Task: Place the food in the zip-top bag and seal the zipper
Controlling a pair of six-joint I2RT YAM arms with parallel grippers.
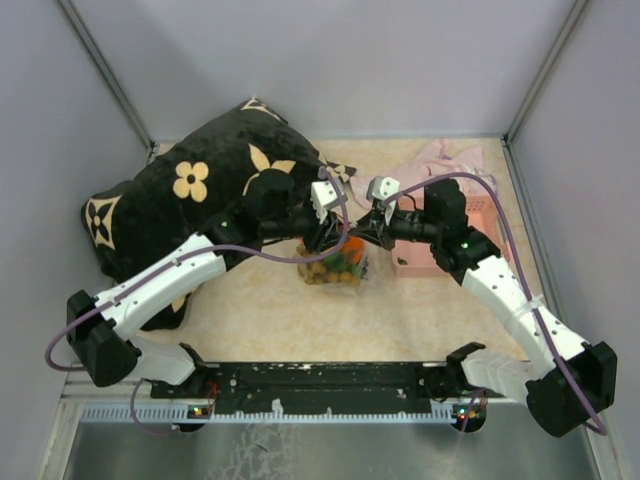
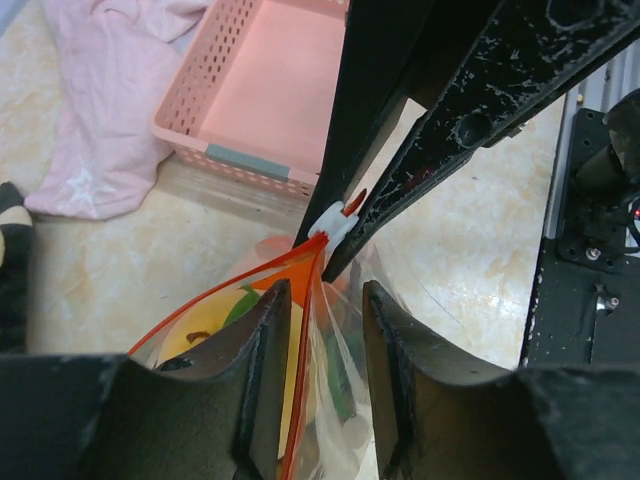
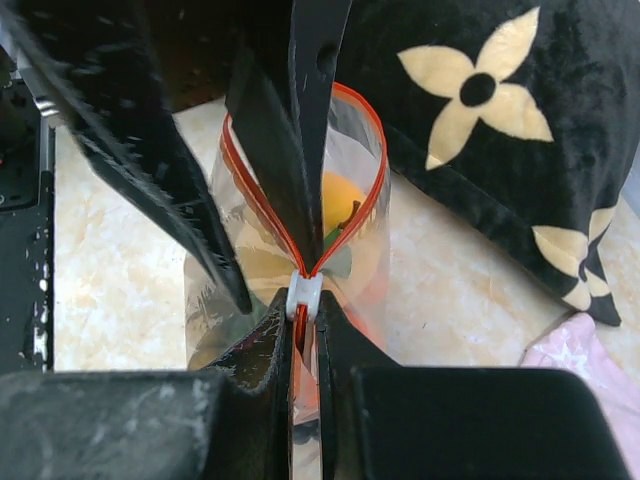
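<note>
The zip top bag (image 1: pixel 330 270) stands in the middle of the table with orange, yellow and green food inside. My right gripper is shut on the white zipper slider (image 3: pixel 304 295) at the meeting point of the orange zipper edges. My left gripper is part open, right at the bag's mouth close to the slider, with the orange zipper rim between its fingers. In the right wrist view my left gripper's black fingers hang just above the slider. The rim's far part forms an open loop.
A pink basket (image 2: pixel 255 90) lies at the right, with a pink cloth (image 2: pixel 95 150) behind it. A black flowered cushion (image 1: pixel 190 210) fills the back left. The front of the table (image 1: pixel 300 330) is clear.
</note>
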